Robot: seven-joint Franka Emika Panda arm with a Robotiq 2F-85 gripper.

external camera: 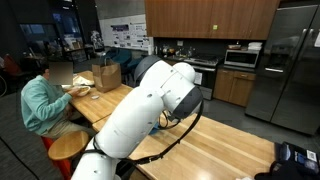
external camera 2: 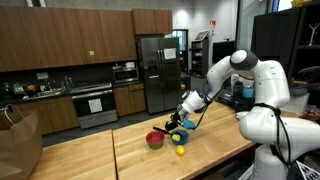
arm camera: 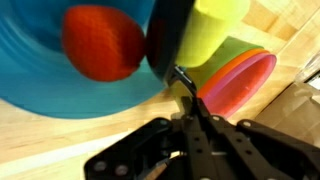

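In the wrist view, my gripper reaches in from the bottom, shut, with its dark fingers close together. Its tips are over a blue bowl [arm camera: 40,75]. To one side of them, a red round thing [arm camera: 103,43] lies in that bowl. On the other side a yellow thing [arm camera: 212,28] comes right up against the fingers. What is between the fingers is hidden. In exterior view 2, my gripper [external camera 2: 171,129] is low over the blue bowl [external camera 2: 183,138], which has something yellow [external camera 2: 176,137] in it.
A pink-red bowl [external camera 2: 155,140] stands beside the blue one, and a yellow ball [external camera 2: 180,151] rests on the wooden table in front. Much of the table [external camera: 215,150] is bare. A seated person [external camera: 47,103] and a brown paper bag [external camera: 107,77] are farther off in exterior view 1.
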